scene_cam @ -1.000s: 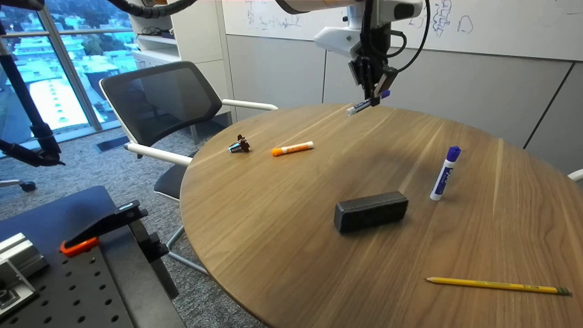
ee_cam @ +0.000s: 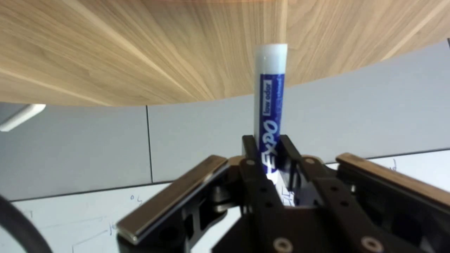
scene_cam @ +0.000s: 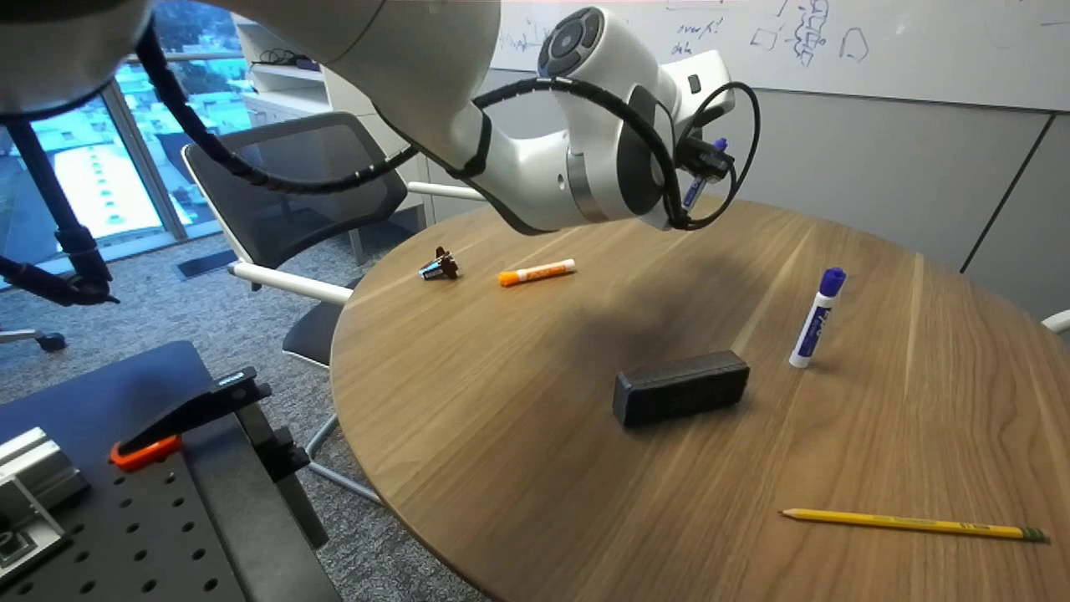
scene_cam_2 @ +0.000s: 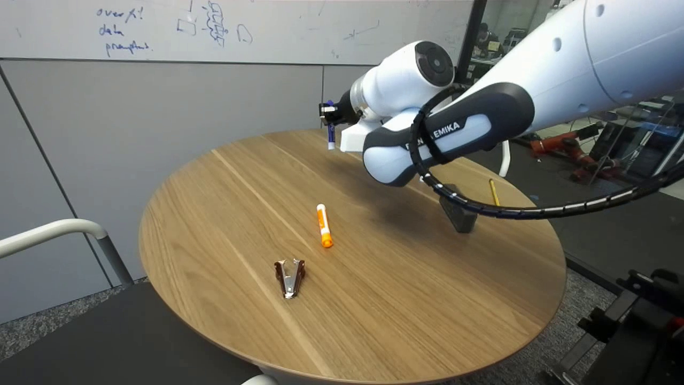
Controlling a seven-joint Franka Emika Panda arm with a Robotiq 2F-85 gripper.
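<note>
A white marker with a blue label and cap (ee_cam: 268,95) is held between the fingertips of my gripper, which is shut on it. In the wrist view its white end points toward the table. From the second exterior view, the held marker (scene_cam_2: 331,137) hangs nearly vertical above the tabletop, just inside its far edge, cap up. The first exterior view has the gripper (scene_cam: 708,160) at the back, partly hidden by its cable and wrist. A second blue-capped marker (scene_cam: 815,319) stands on its white end on the round table (scene_cam: 522,441).
A black eraser block (scene_cam: 682,388) sits mid-table, with a yellow pencil (scene_cam: 913,523) near the front right. An orange marker (scene_cam_2: 324,225) and a staple remover (scene_cam_2: 290,278) lie apart on the other side. The whiteboard (scene_cam_2: 282,29) wall rises behind the table. Open tabletop separates these objects.
The arm has swung its wrist from pointing down to pointing toward the back wall. The held marker has turned from a slant to more upright; the table objects have stayed put.
</note>
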